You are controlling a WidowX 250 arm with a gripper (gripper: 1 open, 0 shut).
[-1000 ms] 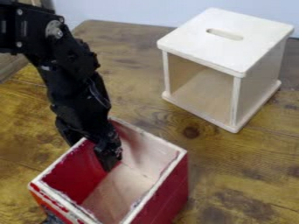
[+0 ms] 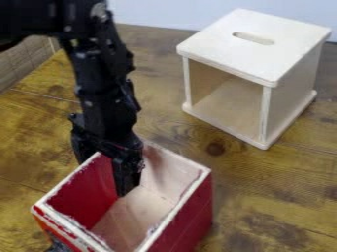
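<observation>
A black arm reaches down from the upper left to my gripper (image 2: 108, 157), which is low over the back-left part of an open red box (image 2: 187, 217) with a pale interior, its fingers partly inside. Whether the fingers are open or shut, or hold anything, is unclear in the dark shape.
A pale wooden cube (image 2: 247, 39) with an open front and a slot in its top stands at the back right. The wooden table (image 2: 270, 197) is bare to the right of the red box and between it and the cube.
The upper arm has shifted and straightened somewhat, while the gripper stays at the back of the red box with only slight movement. The box and cube have not moved.
</observation>
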